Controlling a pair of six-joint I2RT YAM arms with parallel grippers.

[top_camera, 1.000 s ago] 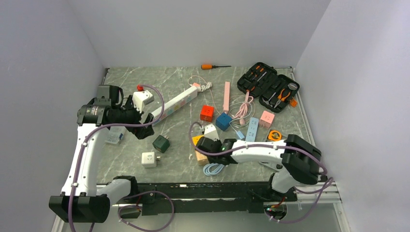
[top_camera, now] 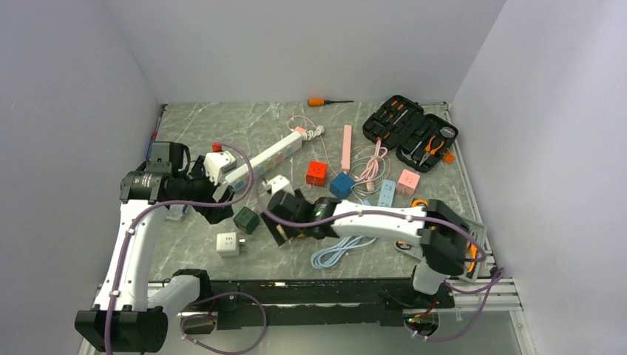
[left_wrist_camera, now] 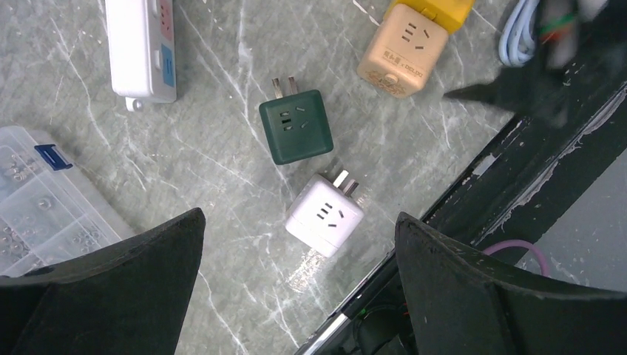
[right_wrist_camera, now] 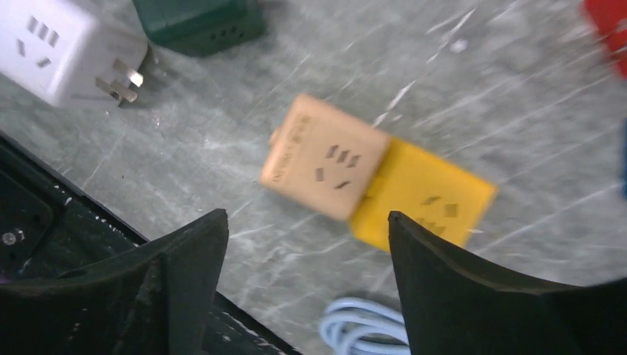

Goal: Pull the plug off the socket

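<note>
A peach adapter plug (right_wrist_camera: 325, 155) lies end to end against a yellow one (right_wrist_camera: 425, 194), touching it with no gap visible, in the right wrist view. The right gripper is above the pair; its fingers stand apart and grasp nothing. From the top, the right arm covers most of both adapter plugs. In the left wrist view, the left gripper is open and empty, above the table. Below it are a white adapter (left_wrist_camera: 325, 214) and a dark green adapter (left_wrist_camera: 297, 126), both lying loose with bare prongs showing.
A long white power strip (top_camera: 273, 156) runs behind the grippers. Red (top_camera: 316, 174) and blue (top_camera: 342, 185) cubes sit to the right, and a coiled light-blue cable (top_camera: 329, 257) lies near the front edge. An open black tool case (top_camera: 395, 118) rests at the back right.
The right gripper has swung left and up, and is now over the yellow and peach adapter plugs. The left gripper has shifted only slightly, toward the front.
</note>
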